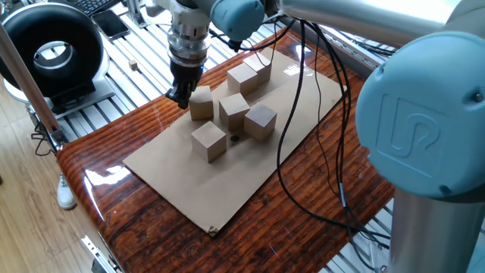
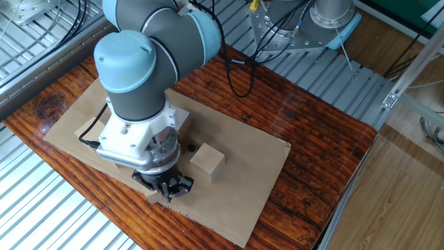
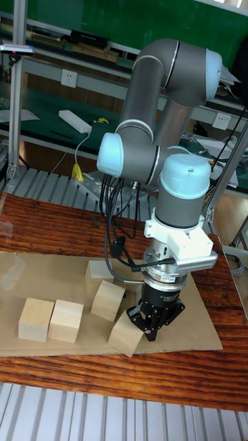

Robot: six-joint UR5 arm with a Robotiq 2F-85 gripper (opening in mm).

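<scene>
My gripper points down at the near side of the cardboard in exterior view 3. Its black fingertips come together, and no block shows between them. Right beside it is a wooden block, turned at an angle, its upper edge partly covered by the gripper; whether they touch I cannot tell. In exterior view 1 this block stands just right of the gripper. Several similar cubes rest on the cardboard, among them a front block, a middle block and a right block.
The cardboard sheet lies on a glossy wooden table. Two more blocks, a nearer one and a farther one, sit close together toward its far end. Cables hang over the cardboard's right side. Its front part is otherwise bare.
</scene>
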